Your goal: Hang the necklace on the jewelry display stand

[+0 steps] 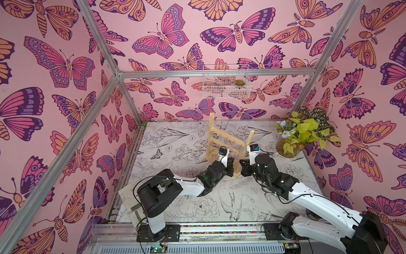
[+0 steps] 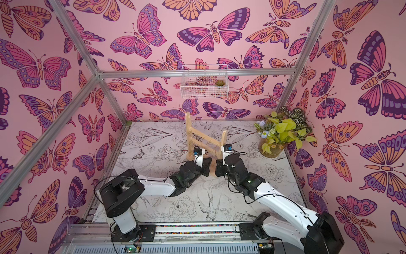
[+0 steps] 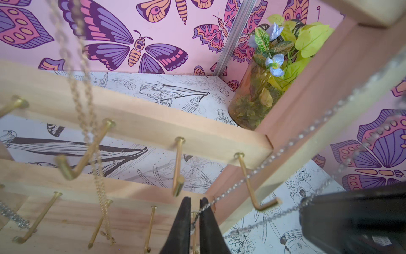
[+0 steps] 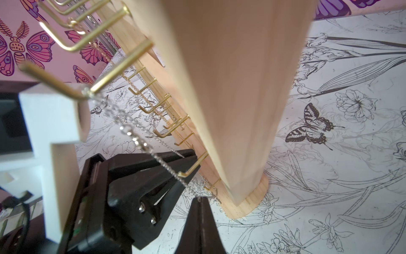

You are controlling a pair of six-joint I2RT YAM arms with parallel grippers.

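Observation:
The display stand is pale wood with rows of brass hooks. A silver chain necklace is stretched along its front. In the right wrist view, the chain runs from the bend of an upper brass hook down to my right gripper, whose fingertips are together on it. A second strand leads to my left gripper's black fingers. In the left wrist view, the left gripper is slightly open around a strand, below a lower row of hooks. I cannot tell whether the chain is seated in the hook.
A gold chain and another silver chain hang on the stand. A leafy plant in a glass vase stands at the back right. The table left of the stand is clear.

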